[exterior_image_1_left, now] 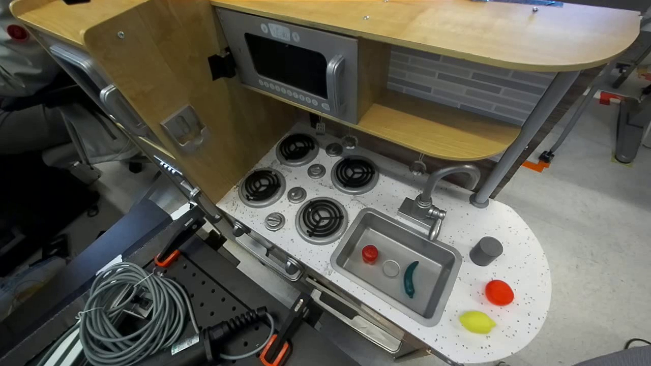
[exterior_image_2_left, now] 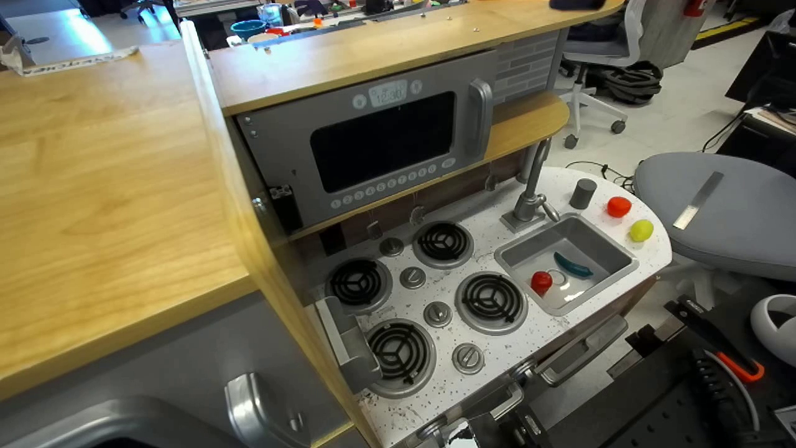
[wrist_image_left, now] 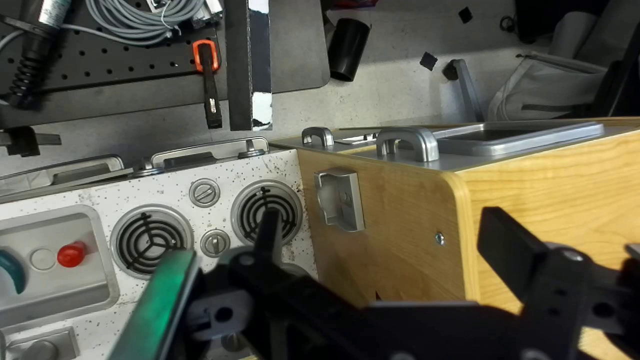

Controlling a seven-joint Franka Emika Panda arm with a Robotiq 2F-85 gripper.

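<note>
In the wrist view my gripper is open, its two dark fingers far apart with nothing between them. It hangs above the toy kitchen, with the stove below and the wooden side panel (wrist_image_left: 390, 240) seen through the gap. Inside the grey sink (exterior_image_1_left: 448, 286) lie a small red object (exterior_image_1_left: 370, 254) and a dark teal curved object (exterior_image_1_left: 409, 279), apart from each other. On the white counter to the sink's right are a grey cylinder (exterior_image_1_left: 486, 251), a red-orange round object (exterior_image_1_left: 499, 293) and a yellow lemon (exterior_image_1_left: 477, 322). Neither exterior view clearly shows the gripper.
The faucet (exterior_image_1_left: 434, 189) rises behind the sink. Several black burners (exterior_image_1_left: 321, 218) and knobs fill the stove. A microwave (exterior_image_2_left: 388, 138) and wooden shelf (exterior_image_1_left: 439, 125) overhang the back. A dark table with coiled cable (exterior_image_1_left: 134, 311) stands in front.
</note>
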